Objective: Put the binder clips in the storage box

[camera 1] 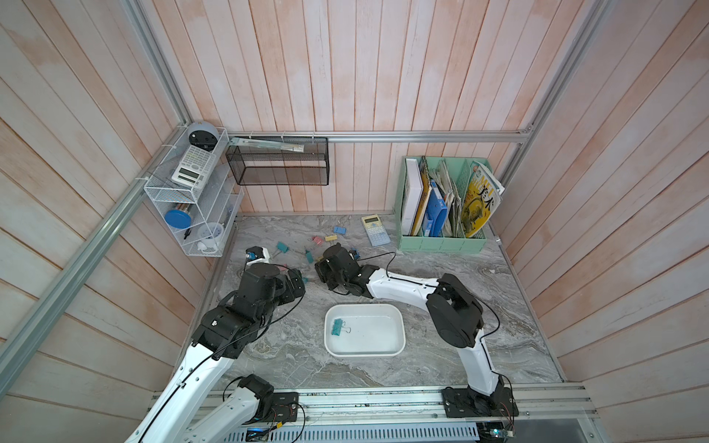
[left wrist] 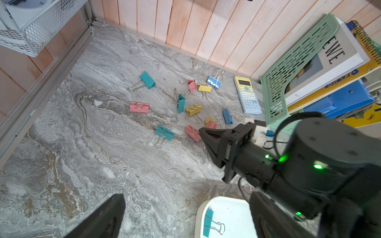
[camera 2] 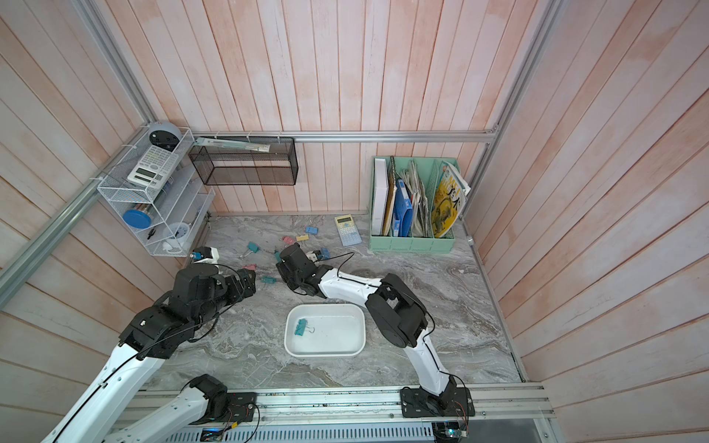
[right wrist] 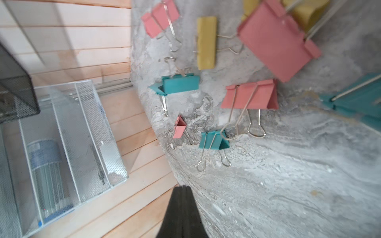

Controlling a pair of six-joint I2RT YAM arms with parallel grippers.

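A white storage box (camera 1: 380,332) stands near the front with one teal clip (camera 1: 336,326) inside. Several clips lie scattered behind it: a teal clip (left wrist: 164,132), a pink clip (left wrist: 139,107), a yellow clip (left wrist: 193,109) and more. My right gripper is shut with its tips together and nothing between them. In the left wrist view its tips appear beside a pink clip (left wrist: 192,133), which lies outside them. My left gripper stands open and empty, its blurred fingers (left wrist: 101,216) wide apart, to the left of the box.
A calculator (left wrist: 247,95) lies at the back beside a green file bin (camera 1: 443,243) full of books. White wire shelves (camera 1: 195,195) and a black mesh basket (camera 1: 278,175) are mounted at back left. Bare tabletop lies left and right of the box.
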